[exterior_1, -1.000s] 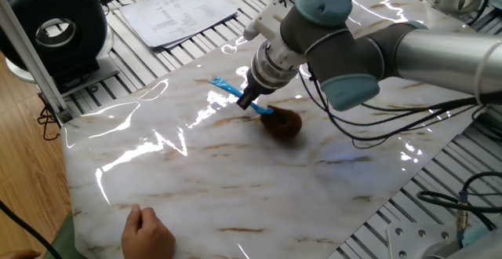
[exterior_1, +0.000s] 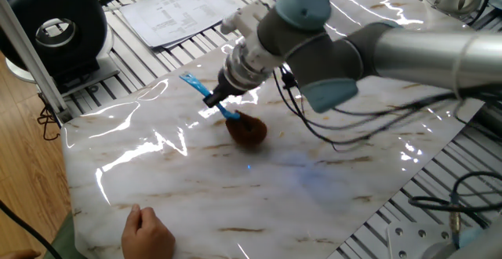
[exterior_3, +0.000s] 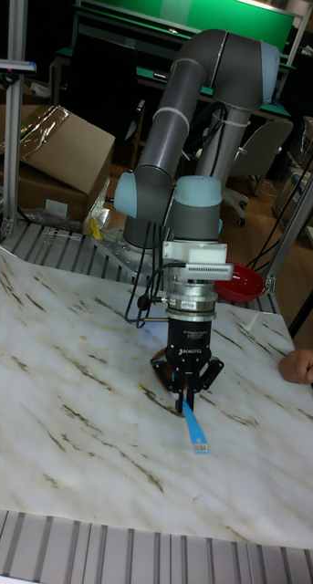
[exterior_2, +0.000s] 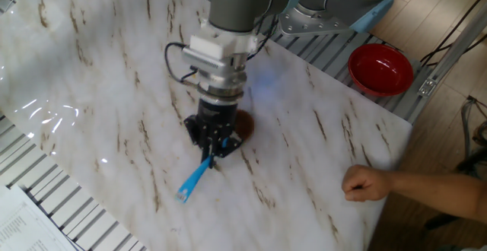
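A brush with a blue handle [exterior_1: 199, 85] and a round brown bristle head [exterior_1: 248, 130] is held partway along its handle. My gripper [exterior_1: 213, 100] is shut on that handle. In exterior view 2 the blue handle [exterior_2: 195, 179] sticks out in front of the gripper [exterior_2: 211, 160], while the brown head [exterior_2: 243, 125] is partly hidden behind the fingers. Exterior view 3 shows the handle [exterior_3: 194, 428] pointing toward the near edge, with the gripper [exterior_3: 185, 401] low over the marble-patterned table [exterior_3: 79, 409]. Whether the bristles touch the table, I cannot tell.
A red bowl [exterior_2: 380, 70] stands off the table's edge on the slatted frame. Someone's fist [exterior_2: 365, 183] rests on the tabletop. Papers [exterior_1: 179, 14] lie beyond the far edge. Most of the tabletop is clear.
In exterior view 1 the gripper and brush have moved left, about the brush head's width or more. The handle has swung to a steeper slant. The fist has stayed still.
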